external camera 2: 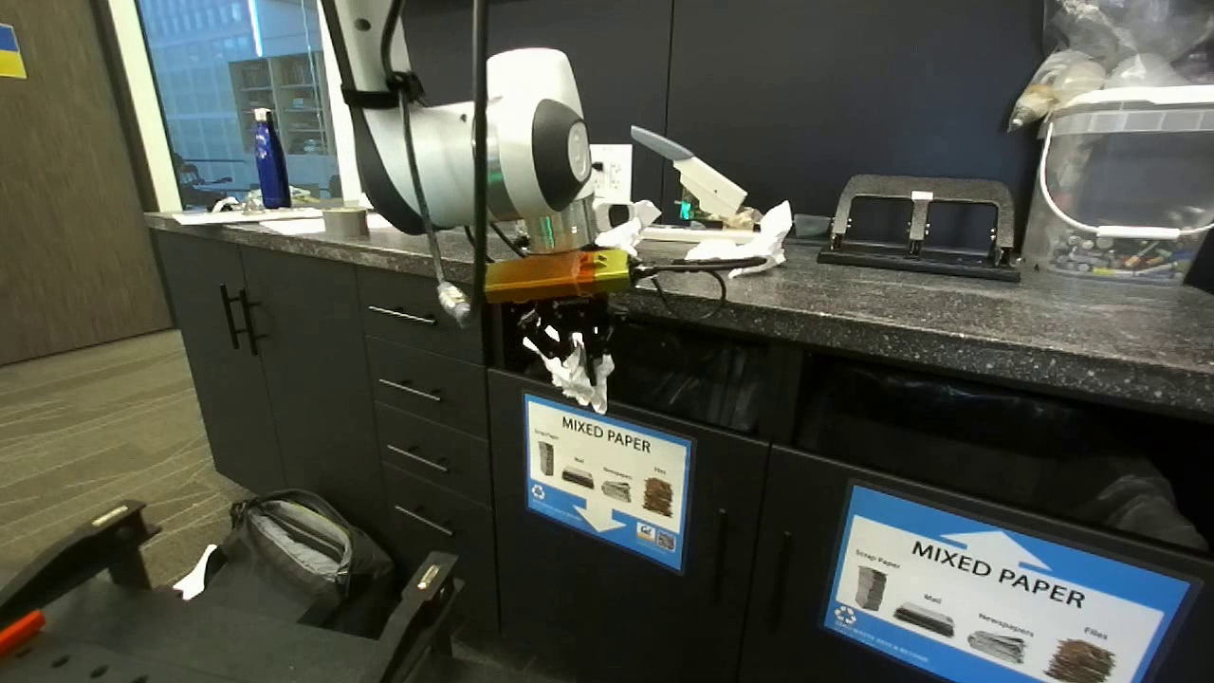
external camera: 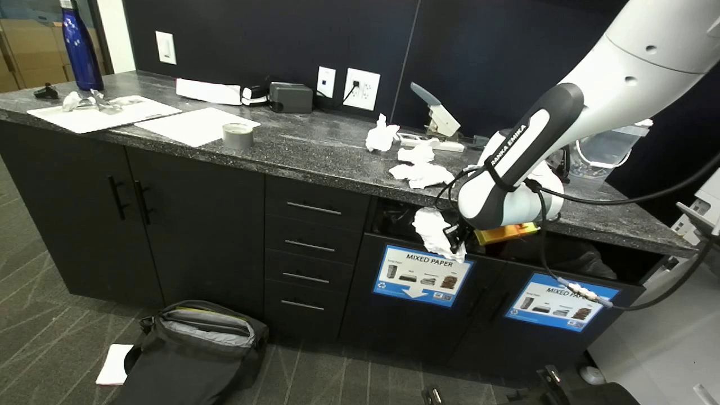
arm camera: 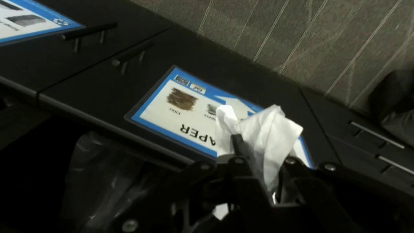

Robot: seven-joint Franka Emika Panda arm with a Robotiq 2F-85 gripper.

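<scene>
A crumpled white paper [external camera: 437,233] hangs from my gripper [external camera: 459,236] at the left bin opening, just above the "MIXED PAPER" sign [external camera: 423,275]. In the wrist view the paper [arm camera: 267,136] rises between the dark fingers, so the gripper is shut on it. Exterior view 2 has the paper [external camera 2: 577,370] at the front of the dark slot, overlapping the sign's top edge. How far it reaches into the slot I cannot tell. More crumpled papers [external camera: 422,174] lie on the counter above, with another crumpled ball [external camera: 382,135] behind them.
The counter edge [external camera: 324,176] runs directly above the bin opening. A stapler [external camera: 442,120], a hole punch [external camera 2: 922,228] and a clear bucket [external camera 2: 1121,193] stand on the counter. A right-hand bin slot [external camera 2: 1002,433] lies alongside. Below, a bag [external camera: 196,351] rests on the floor.
</scene>
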